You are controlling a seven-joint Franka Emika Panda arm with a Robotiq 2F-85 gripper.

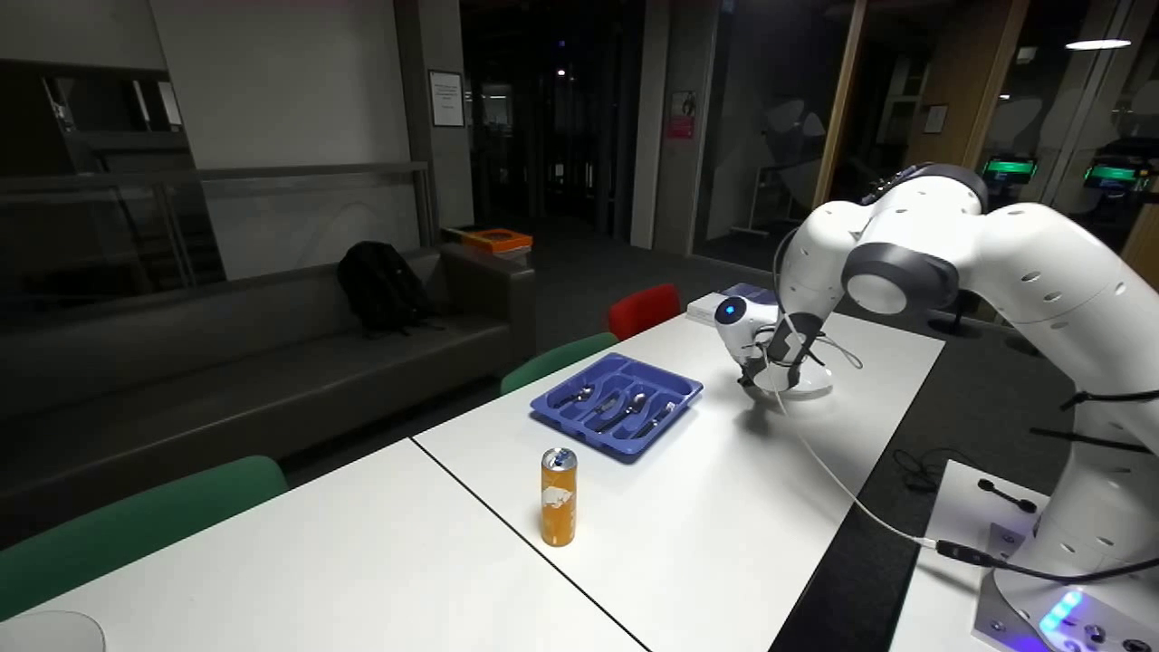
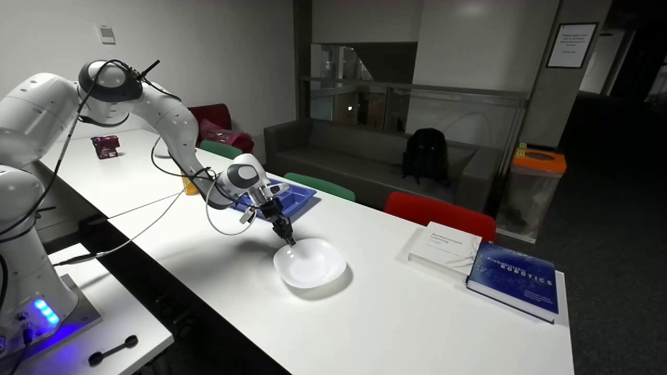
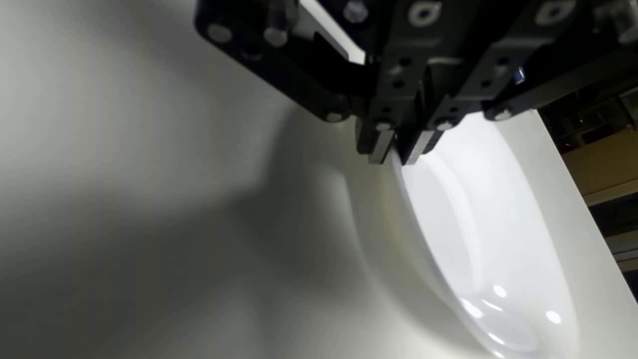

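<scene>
A shallow white bowl is at the table's right part in exterior view 2, with a shadow beneath its near side. My gripper is shut on its rim, one finger outside and one inside the wall. In the wrist view the bowl slants away to the lower right, its glossy inside empty. From exterior view 1 the bowl is partly covered by the arm, and the fingertips are hard to make out there.
A blue cutlery tray with several utensils lies beside the arm. An orange can stands upright farther along the table. Two books, one white and one blue, lie at the far end. Bare table surrounds the bowl's front.
</scene>
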